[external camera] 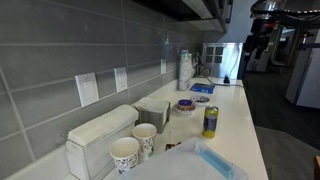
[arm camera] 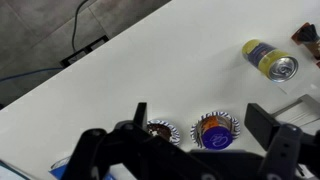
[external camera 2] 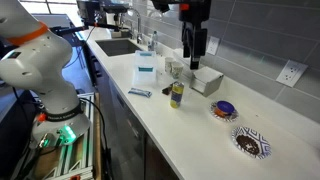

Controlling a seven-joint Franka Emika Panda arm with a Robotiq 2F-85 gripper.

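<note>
My gripper (external camera 2: 194,45) is raised well above the white counter (external camera 2: 190,135), fingers down. In the wrist view the fingers of the gripper stand wide apart, empty. A yellow and blue can (external camera 2: 176,95) stands upright on the counter; the wrist view has the can (arm camera: 270,60) at upper right. A purple-topped, orange-sided container (arm camera: 216,134) rests on a patterned dish, and beside it lies another patterned dish (external camera 2: 250,143). The left finger partly covers that second dish (arm camera: 160,127) in the wrist view.
Paper cups (external camera: 125,152) and white boxes (external camera: 100,140) line the tiled wall. A clear plastic bin (external camera: 185,165) with a light-blue item (external camera: 216,163) stands near the can. Something blue (external camera: 202,89) lies farther along. The counter's front stretch is mostly bare.
</note>
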